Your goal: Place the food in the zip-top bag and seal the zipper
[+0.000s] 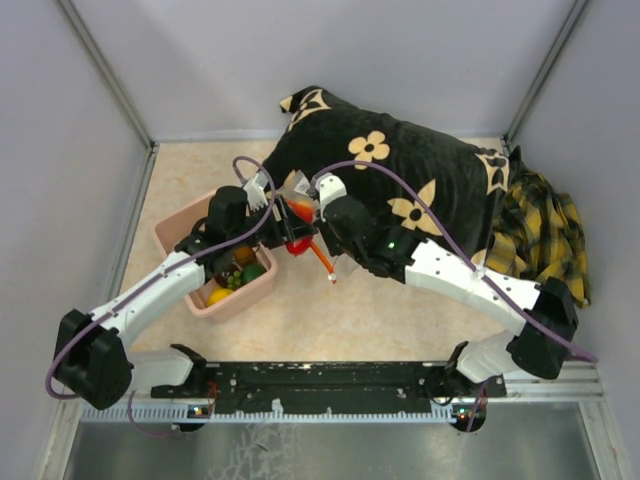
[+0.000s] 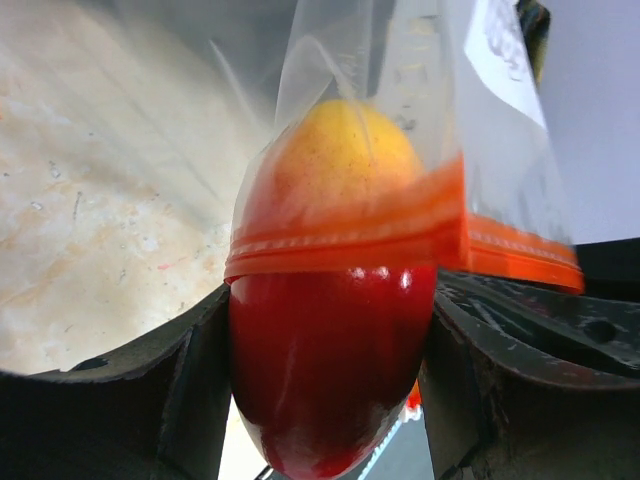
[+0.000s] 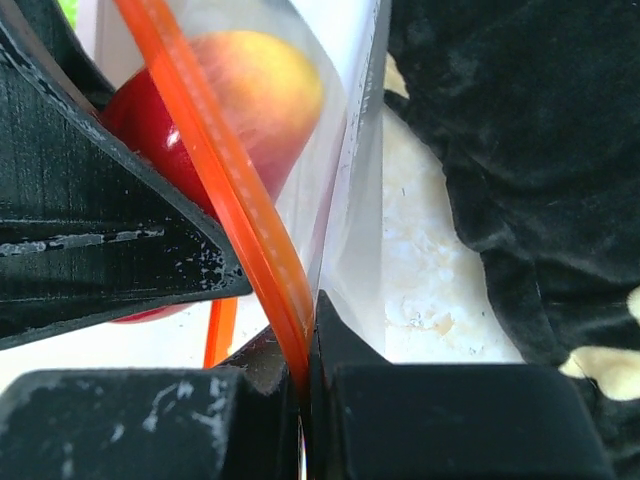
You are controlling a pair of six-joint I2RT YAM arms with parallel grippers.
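Note:
A red-and-yellow fruit, like an apple or mango, is gripped by my left gripper; its upper part is inside the clear zip top bag, under the orange zipper. In the right wrist view that fruit shows through the plastic beside the black fingers of my left gripper. My right gripper is shut on the orange zipper edge of the bag, just to the right of the fruit.
A pink container with several foods stands at the left. A black flowered cushion fills the back, with a yellow plaid cloth at the right. The front of the table is clear.

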